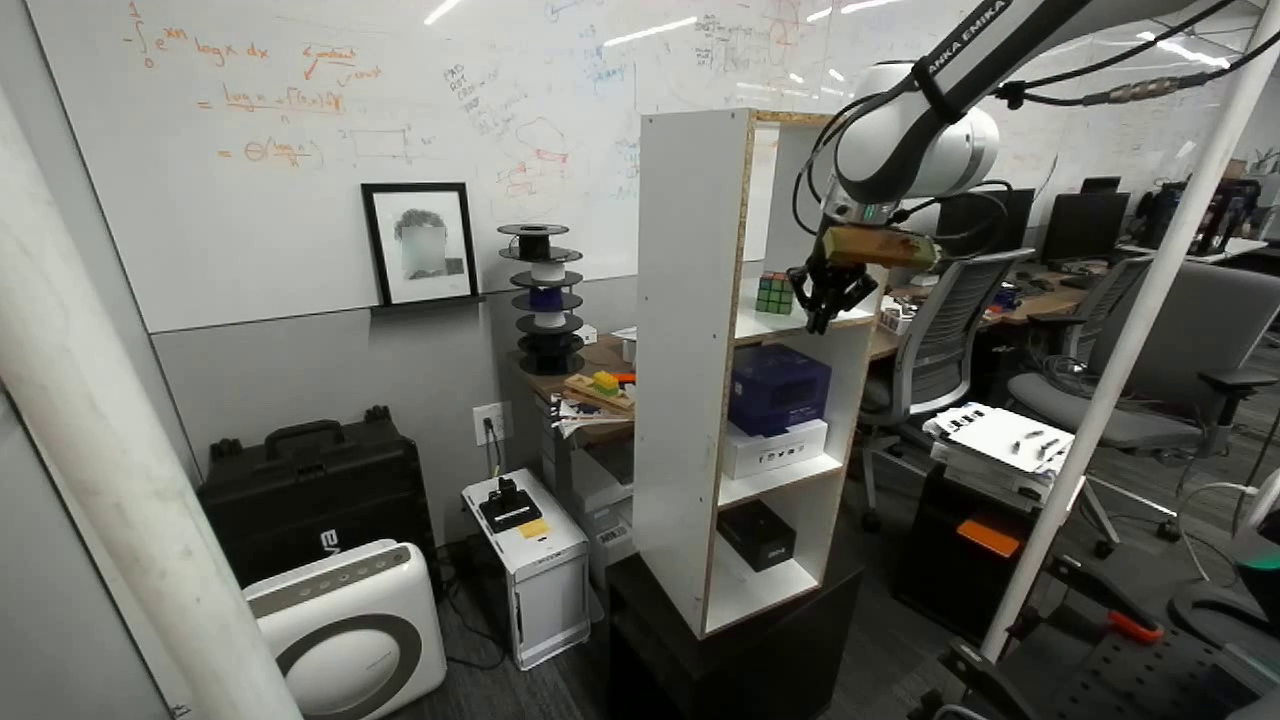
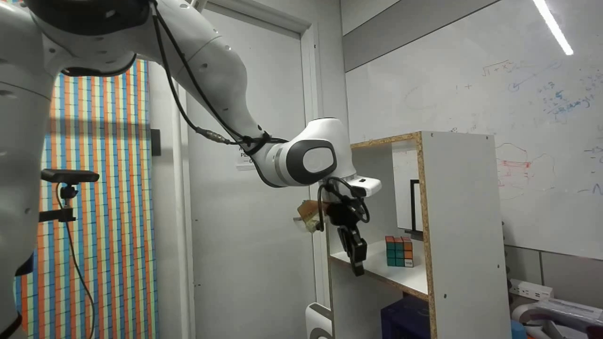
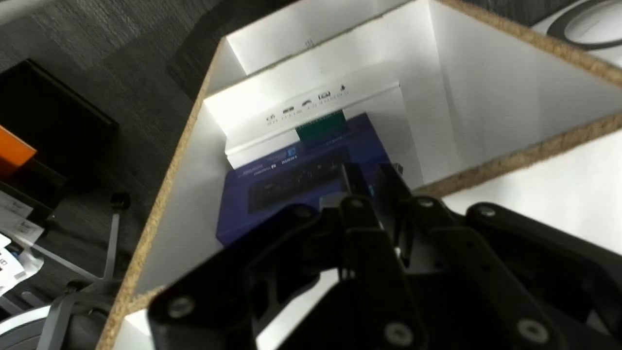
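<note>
A Rubik's cube (image 1: 774, 293) rests on the upper shelf of the white shelving unit (image 1: 686, 360). In exterior view 2 the same cube (image 2: 399, 252) shows green, orange and white squares and stands clear of the fingers. My gripper (image 1: 819, 322) points down just outside the unit's opening, to the right of the cube in exterior view 1. Seen from the other side, the gripper (image 2: 358, 271) hangs by the shelf's front edge. Its two black fingertips are close together in the wrist view (image 3: 371, 178). No object shows between them, and the cube is out of that view.
Below the cube's shelf, a blue-purple box (image 1: 780, 388) lies on a white box (image 1: 774, 449). The bottom compartment holds a black box (image 1: 756, 534). The unit's side walls and particle-board edges (image 2: 425, 214) stand close to the hand. Office chairs (image 1: 960, 324) are behind it.
</note>
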